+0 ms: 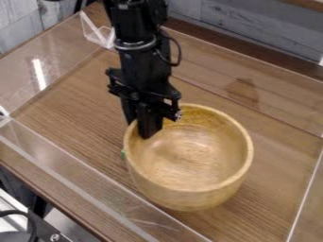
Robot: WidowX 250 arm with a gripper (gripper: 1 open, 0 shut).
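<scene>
A large tan wooden bowl (190, 165) sits on the wooden table, filling the lower middle of the view. The black arm reaches down from the top to my gripper (145, 121), whose fingertips are at the bowl's upper-left rim. The gripper looks shut on that rim; the fingertips are partly dark and hard to make out. A small bit of green shows just left of the bowl, mostly hidden.
The wooden table (259, 99) is clear to the right and back. A clear plastic edge runs along the lower left, with a black cable at the bottom-left corner. A low grey wall stands behind.
</scene>
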